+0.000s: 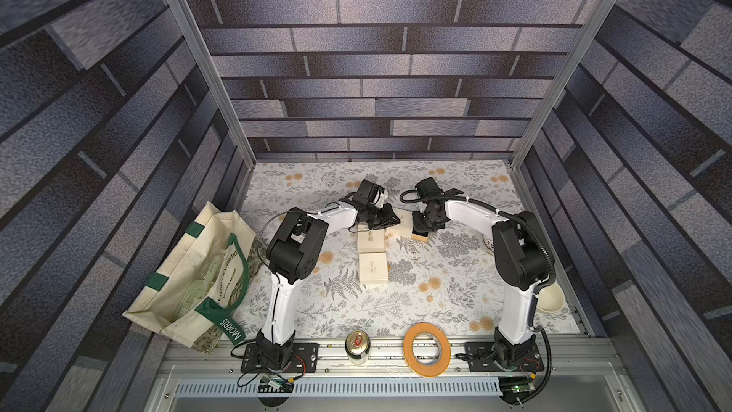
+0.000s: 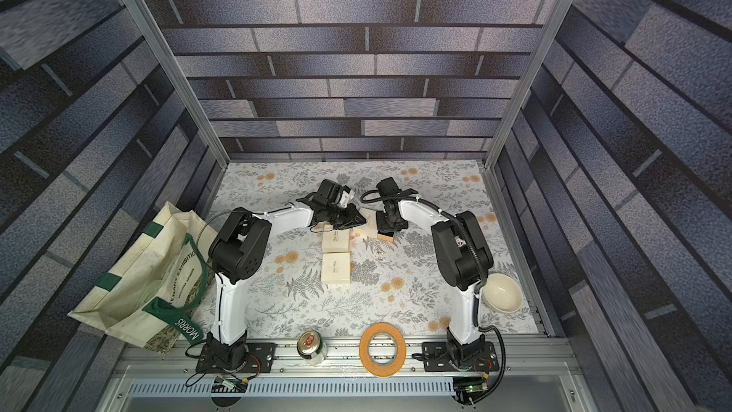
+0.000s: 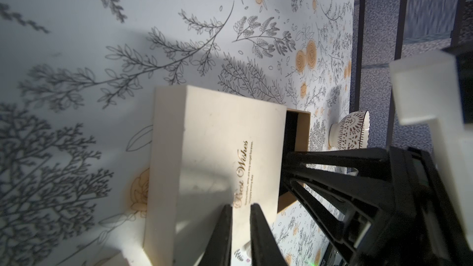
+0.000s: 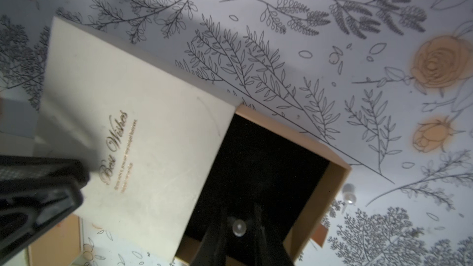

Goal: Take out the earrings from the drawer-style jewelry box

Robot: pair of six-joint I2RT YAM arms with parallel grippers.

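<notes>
The white jewelry box, printed Best Wishes, lies on the table with its black-lined drawer pulled out to the right. My left gripper is at the box's white sleeve, fingers part open. My right gripper stands open over the drawer, a small round pale bead, apparently an earring, between its fingertips. Another small pearl-like piece lies on the table just outside the drawer.
Two more white boxes lie in the middle. A tote bag is at the left, a bowl at the right, a can and tape roll at the front edge.
</notes>
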